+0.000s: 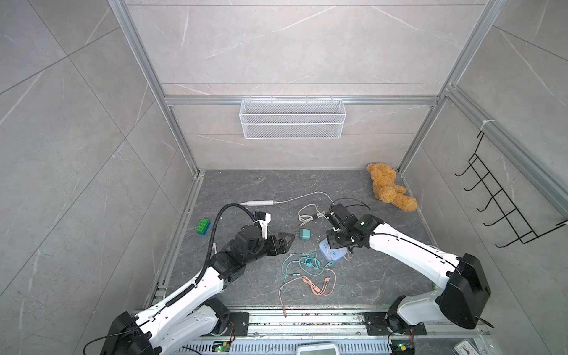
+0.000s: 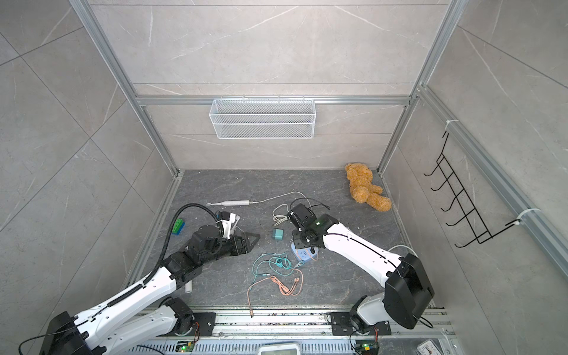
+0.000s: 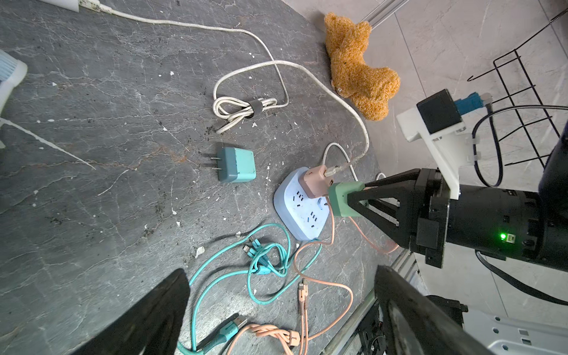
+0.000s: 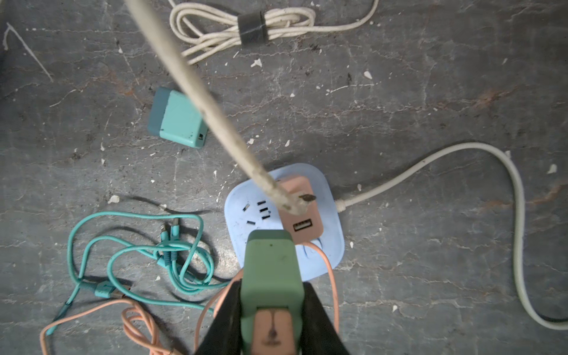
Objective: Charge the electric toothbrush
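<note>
A slim white electric toothbrush (image 1: 260, 203) lies at the back of the table, its white cord (image 3: 304, 68) running to a pink adapter (image 3: 315, 181). That adapter sits in the pale blue power strip (image 3: 293, 201). My right gripper is shut on a green block (image 4: 272, 266) at the strip's near side, close beside the pink adapter; whether it touches the strip is hard to see. A pink piece (image 4: 272, 331) shows at the block's lower end. Over the table to the left, my left gripper stands open and empty.
A teal adapter (image 3: 236, 165) lies loose left of the strip. Coiled teal (image 3: 260, 236) and orange cables (image 3: 290, 337) cover the table in front. An orange teddy bear (image 1: 390, 188) lies at the back right. A green block (image 1: 203, 225) is near the left wall.
</note>
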